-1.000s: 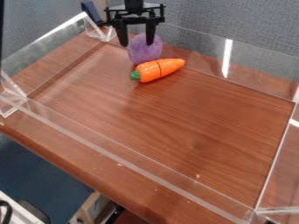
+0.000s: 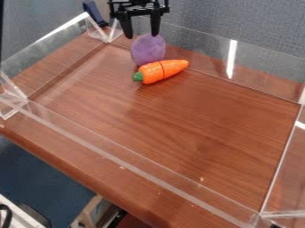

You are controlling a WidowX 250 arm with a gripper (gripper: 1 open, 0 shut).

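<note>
The black gripper (image 2: 141,25) hangs at the top centre of the camera view, fingers apart and pointing down, above a round purple object (image 2: 148,51). An orange carrot (image 2: 165,69) with a green tip lies just in front of the purple object on the wooden surface. Nothing shows held between the fingers.
Clear plastic walls (image 2: 233,58) border the wooden board (image 2: 179,134) on its sides. The middle and front of the board are bare. A blue-grey floor shows at the lower left.
The gripper has risen a little from where it was, now sitting higher over the purple object. The carrot and purple object look unmoved.
</note>
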